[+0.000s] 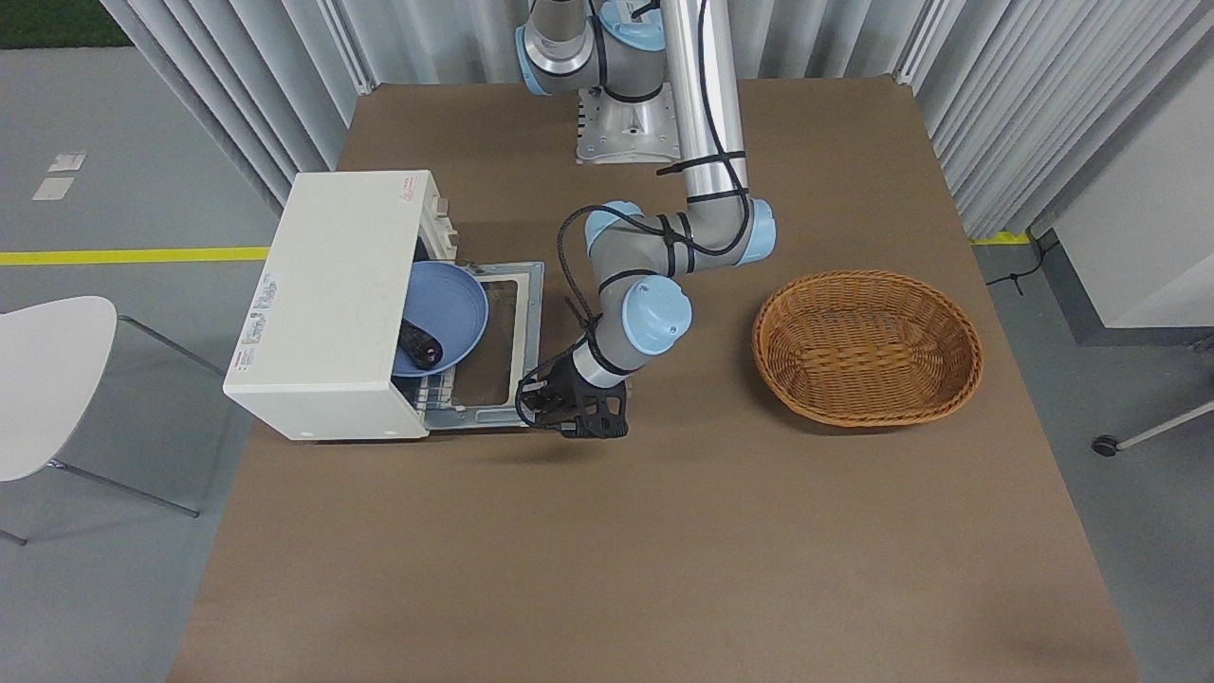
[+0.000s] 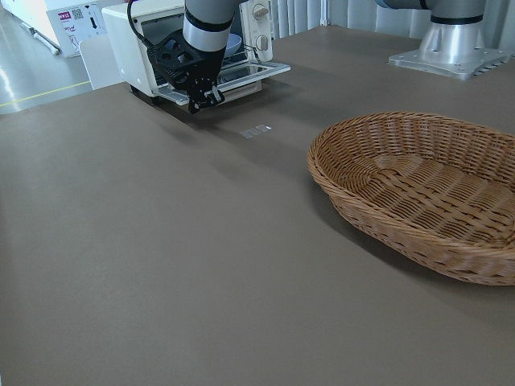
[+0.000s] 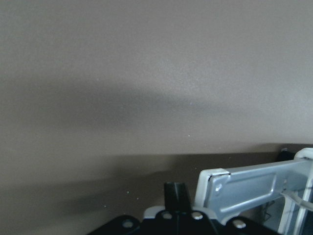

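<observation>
A white toaster oven (image 1: pixel 321 302) lies at the left of the table with its glass door (image 1: pixel 497 415) folded down. A blue plate (image 1: pixel 451 302) with a dark, elongated object (image 1: pixel 418 341) on it sits at the opening. My gripper (image 1: pixel 563 419) is low at the door's near outer corner; in the left view the gripper (image 2: pixel 205 100) points down beside that door. In the wrist view the door's metal edge (image 3: pixel 244 191) is just right of the black fingertip (image 3: pixel 177 193). The fingers appear together, with nothing visible between them.
A wicker basket (image 1: pixel 867 348) sits on the right side of the table. The near half of the table (image 1: pixel 660 546) is bare. My arm's base (image 1: pixel 627 131) stands at the back edge, in front of curtains.
</observation>
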